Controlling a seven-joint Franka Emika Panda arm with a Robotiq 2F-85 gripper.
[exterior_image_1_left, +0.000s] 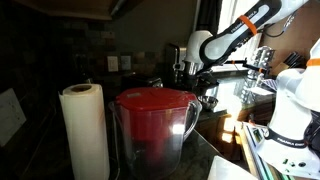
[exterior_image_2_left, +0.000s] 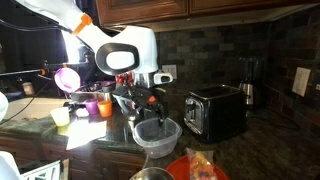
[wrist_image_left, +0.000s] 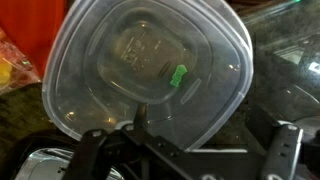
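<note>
A clear plastic container (wrist_image_left: 100, 70) fills much of the wrist view, seen from above. A small green piece (wrist_image_left: 178, 75) lies on its floor, with a tiny dark bit (wrist_image_left: 164, 70) beside it. My gripper is open above the near part of the container, its dark fingers (wrist_image_left: 140, 128) spread with nothing between them. In exterior view 2 the same container (exterior_image_2_left: 157, 138) stands on the counter below the white arm. The gripper looks small and partly lost against dark surroundings in exterior view 1.
A red container (exterior_image_2_left: 195, 165) holding a bag (exterior_image_2_left: 203, 166) stands close to the clear one. A black toaster (exterior_image_2_left: 216, 112) is behind them. Exterior view 1 shows a paper towel roll (exterior_image_1_left: 86, 130) and a large red-lidded pitcher (exterior_image_1_left: 155, 130) in front.
</note>
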